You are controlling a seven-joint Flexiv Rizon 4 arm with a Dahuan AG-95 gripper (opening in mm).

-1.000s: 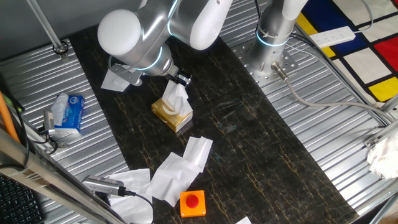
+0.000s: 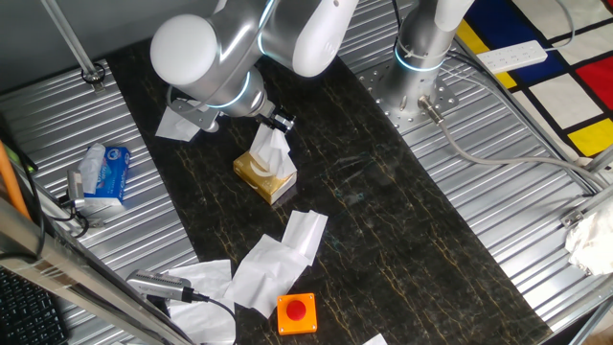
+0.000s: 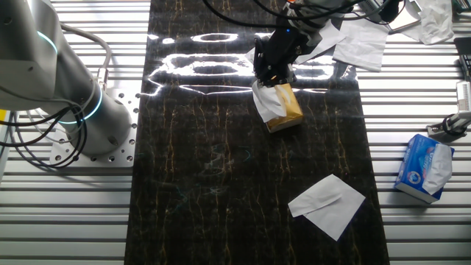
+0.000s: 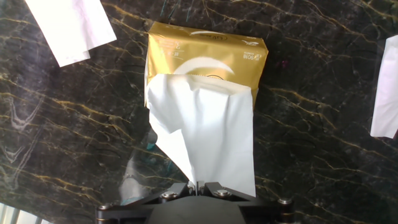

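Note:
A gold tissue pack (image 4: 208,53) lies on the dark marbled table, with a white tissue (image 4: 208,134) rising out of its top. In the wrist view that tissue stretches from the pack down to my gripper, whose fingertips are together with the tissue's edge at them. My gripper is shut on the tissue. From exterior view 1, the gripper (image 2: 280,121) hangs just above the pack (image 2: 265,177), and the tissue (image 2: 272,146) spans the gap between them. Exterior view 2 has the tissue (image 3: 269,101) draped over one side of the pack (image 3: 288,110).
Loose tissues (image 2: 268,273) lie toward the front of the table near an orange box with a red button (image 2: 297,313). Another tissue (image 3: 328,206) lies apart from these. A blue tissue pack (image 2: 107,175) sits on the slatted surface. Table right of the gold pack is clear.

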